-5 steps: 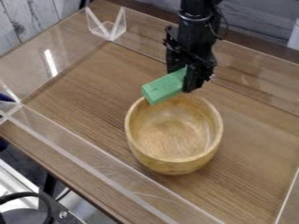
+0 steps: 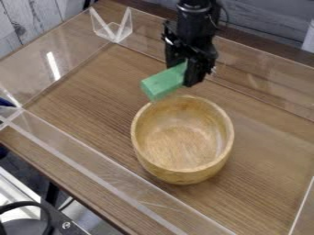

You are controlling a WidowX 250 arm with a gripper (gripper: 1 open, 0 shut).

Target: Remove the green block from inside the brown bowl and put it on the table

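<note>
The green block (image 2: pixel 163 83) is tilted in the grip of my black gripper (image 2: pixel 178 72), at the far upper-left side of the bowl. Its lower end appears just beyond the rim in this view; the height above the table is hard to judge. The brown bowl (image 2: pixel 183 167) stands on the wooden table (image 2: pixel 92 101), its inside empty. The gripper's fingertips are partly covered by the block.
Clear plastic strips (image 2: pixel 50 65) run along the left part of the table, and a clear bracket (image 2: pixel 112 25) stands at the back left. Black cables (image 2: pixel 28 211) lie at the lower left. Bare table stretches left and right of the bowl.
The gripper and the block have moved a little left and toward the back, off the bowl's rim in the picture. The bowl has stayed in place.
</note>
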